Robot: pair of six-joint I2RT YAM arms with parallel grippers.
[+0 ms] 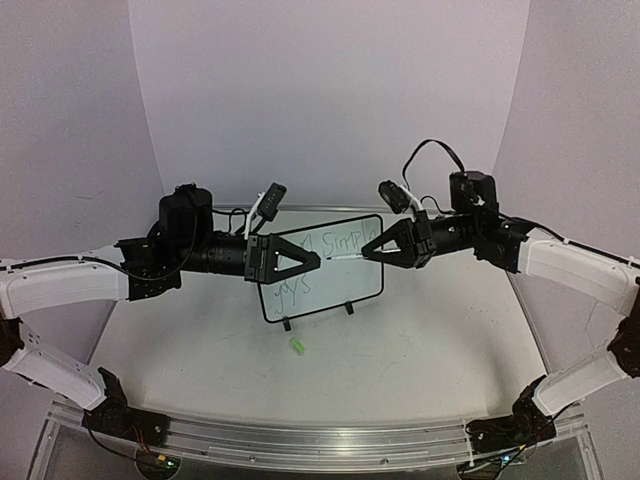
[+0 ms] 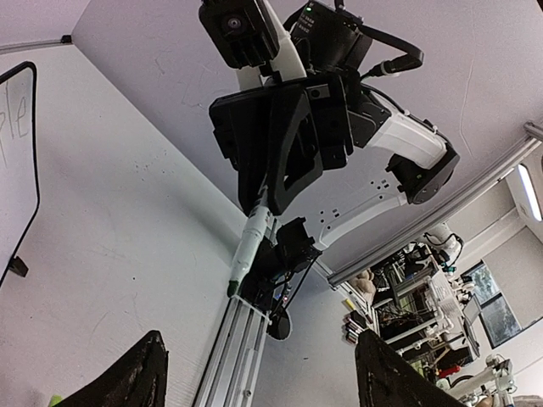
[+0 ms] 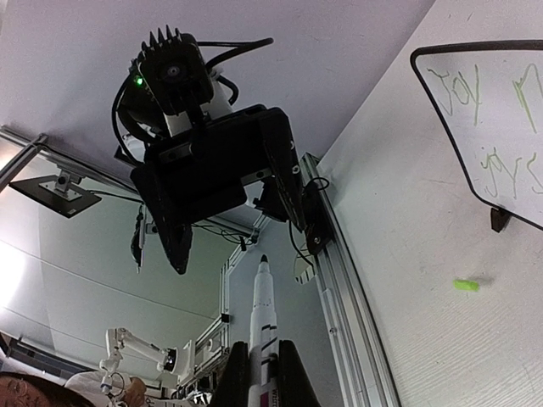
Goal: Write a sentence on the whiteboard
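Observation:
The white marker [image 3: 264, 318] is uncapped, its dark tip bare and pointing at the other arm. My right gripper [image 1: 368, 254] is shut on it. Facing that tip, a short gap away, my left gripper [image 1: 317, 260] stands open and empty; its fingers [image 2: 140, 373] are wide apart in the left wrist view. On the table in front of the board lies the bright green cap [image 1: 297, 346]. The whiteboard [image 1: 335, 293] stands behind both grippers, carrying green handwriting: "Simple" shows at upper right and "jys" at lower left. The arms hide part of the writing.
The board rests on small black feet [image 1: 287, 324]. Open white tabletop [image 1: 420, 370] surrounds it, and a metal rail [image 1: 320, 440] runs along the front edge. Both grippers are close together in front of the board.

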